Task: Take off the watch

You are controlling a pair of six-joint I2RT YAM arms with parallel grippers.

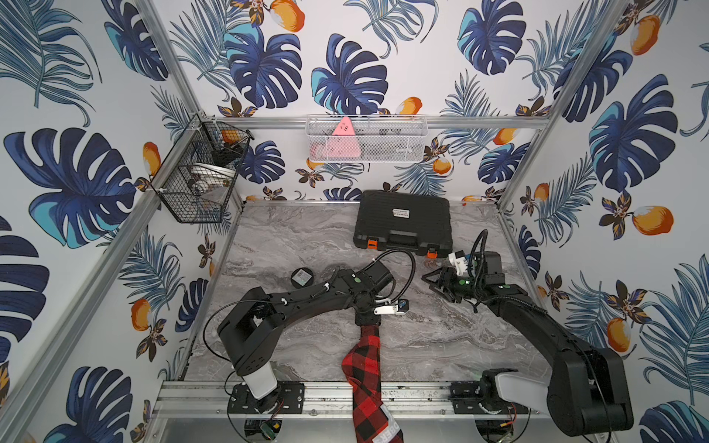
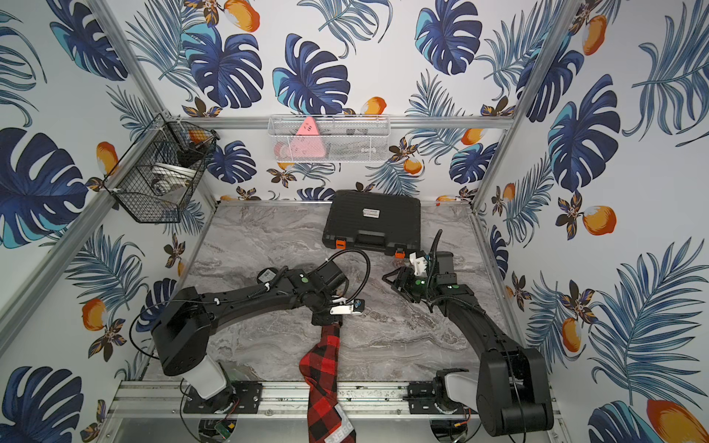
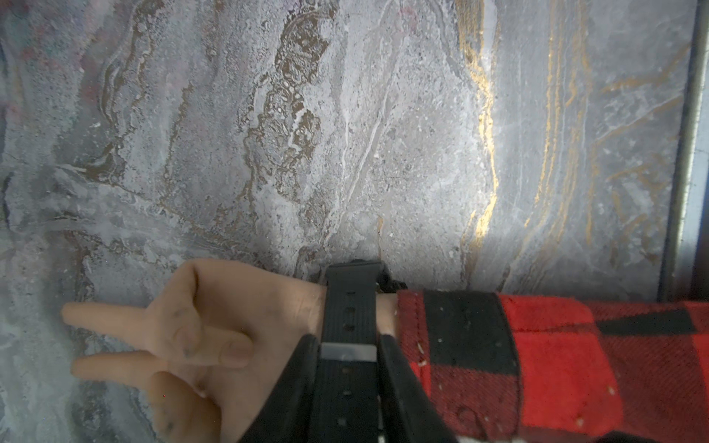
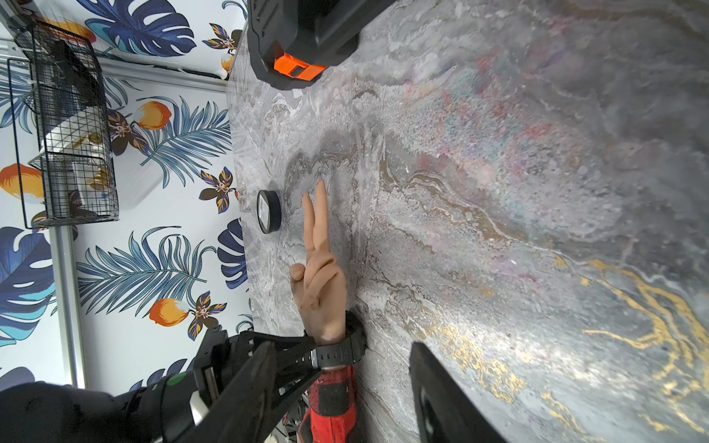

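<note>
A dummy hand (image 3: 243, 310) in a red-black plaid sleeve (image 3: 561, 354) lies on the marble table wearing a black watch with a strap (image 3: 347, 302). In the left wrist view my left gripper is right over the strap, a finger to each side of it; whether it grips the strap is unclear. In the top views the left arm covers most of the hand. My right gripper hangs open to the right of the hand, apart from it, with nothing between its fingers.
A black case (image 1: 402, 217) with orange latches lies at the back. A small round dark object (image 1: 302, 277) sits left of the hand. Wire baskets (image 1: 206, 170) hang on the walls. The table's right middle is clear.
</note>
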